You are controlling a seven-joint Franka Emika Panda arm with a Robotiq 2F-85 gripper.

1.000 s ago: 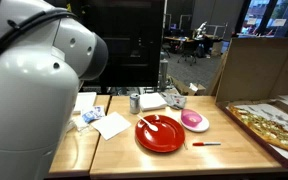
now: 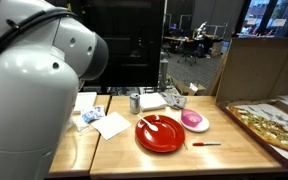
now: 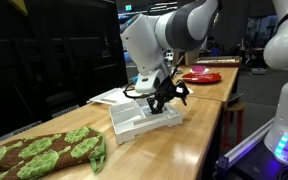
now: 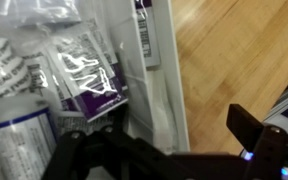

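Observation:
In the wrist view my gripper stands open, its dark fingers (image 4: 254, 135) wide apart near the bottom edge. Between them runs the wall of a white bin (image 4: 164, 85), with one finger on the inner side and the other over bare wood. The bin holds a white bottle (image 4: 22, 130) with printed text and clear-and-purple packets (image 4: 86, 72). Exterior view 2 shows the gripper (image 3: 167, 100) low at the white bin (image 3: 134, 128) on the table. Whether the fingers touch the wall I cannot tell. Exterior view 1 hides the gripper behind the arm.
A red plate (image 2: 162, 138) with a white spoon, a pink bowl (image 2: 191, 118), a can (image 2: 134, 103) and a red marker pen (image 2: 206, 144) lie on the table. An open pizza box (image 2: 246, 103) stands at the right. Beside the bin is a green-and-brown cloth (image 3: 44, 155).

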